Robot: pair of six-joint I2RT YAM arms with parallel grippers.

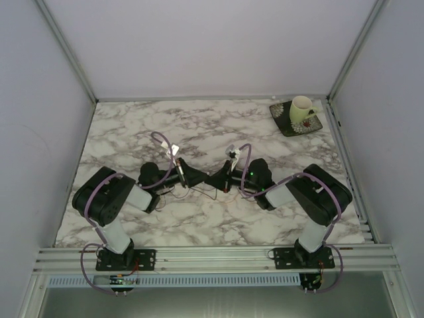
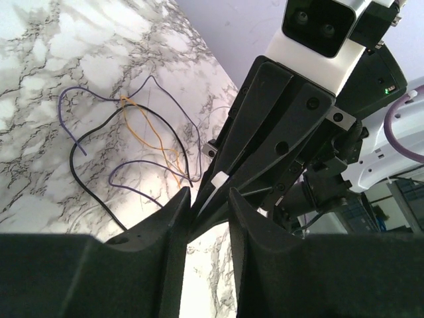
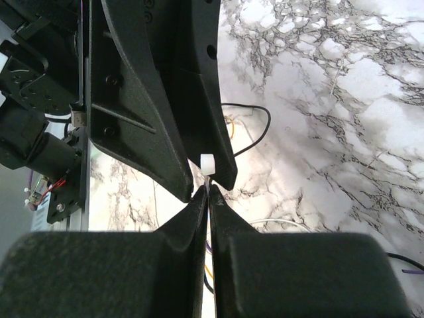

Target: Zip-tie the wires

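Between the fingers of my right gripper, which are shut, a thin white zip tie (image 3: 207,164) is pinched, its small square head sticking up past the tips. My left gripper is part open, its two fingertips standing on either side of that head. In the left wrist view the zip tie head (image 2: 220,179) shows against the right fingers, just beyond my left fingertips. Loose wires lie on the table there: a black wire (image 2: 74,165), a purple wire (image 2: 61,112) and an orange wire (image 2: 144,140). The top view hides the zip tie.
At the back right a pale green mug (image 1: 301,109) stands on a dark flowered tray (image 1: 284,126). Apart from the mug and tray, the marble table (image 1: 192,122) is bare behind the arms. Both grippers meet nearly tip to tip at the middle, above the wires.
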